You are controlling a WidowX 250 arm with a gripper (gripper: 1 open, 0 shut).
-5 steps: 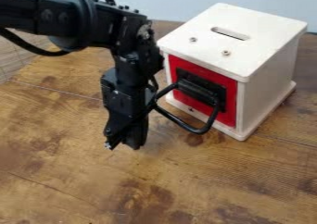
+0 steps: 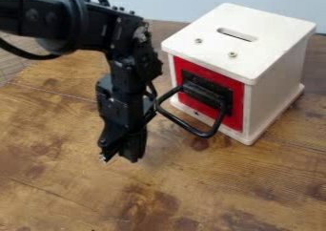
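Observation:
A white wooden box [image 2: 275, 82] with a slot on top stands at the right, its front carrying a red panel [image 2: 237, 85] with a black latch and handle loop [image 2: 192, 125] sticking out toward the arm. My black gripper [image 2: 110, 153] points down just left of that handle, over the wooden floor, apart from it as far as this view shows. It looks shut, and nothing shows between its fingers.
The wooden surface [image 2: 166, 197] is clear in the foreground and to the left. A pale wall [image 2: 192, 1] runs behind the box.
The gripper has shifted slightly left, away from the box and handle. The box looks unchanged.

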